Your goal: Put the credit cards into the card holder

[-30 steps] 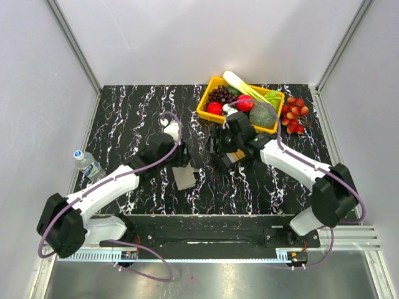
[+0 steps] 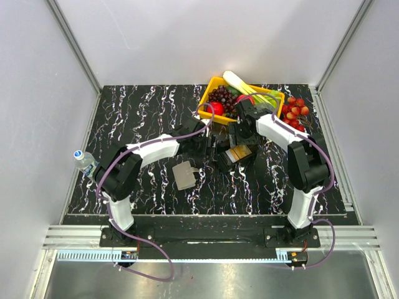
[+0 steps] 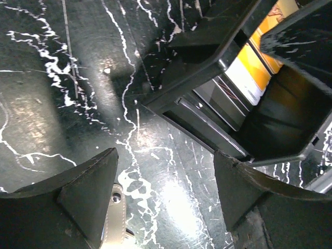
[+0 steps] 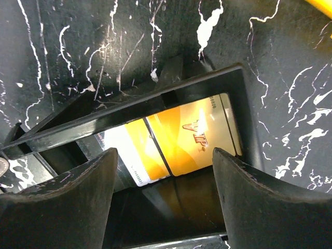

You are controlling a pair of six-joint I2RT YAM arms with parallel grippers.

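Note:
Inside the open black box [image 2: 234, 163] lie orange-and-white credit cards [image 4: 192, 136], flat in one compartment. My right gripper is over the box, its fingers part open, the cards below and nothing visibly held. At the box's left side my left gripper stands open and empty, with the box wall [image 3: 192, 88] just beyond its fingertips. A flat grey card holder [image 2: 184, 175] with a side tab lies left of the box. Its tab with a metal snap [image 3: 116, 197] shows beside a left finger.
A yellow basket [image 2: 203, 103] of fruit and vegetables stands behind the box, with red fruit [image 2: 296, 115] to its right. A water bottle [image 2: 86, 164] leans at the far left. The front of the table is clear.
The left gripper has moved from above the grey holder to the box's left side. The right gripper has gone back and right, from the box's left part to over the cards.

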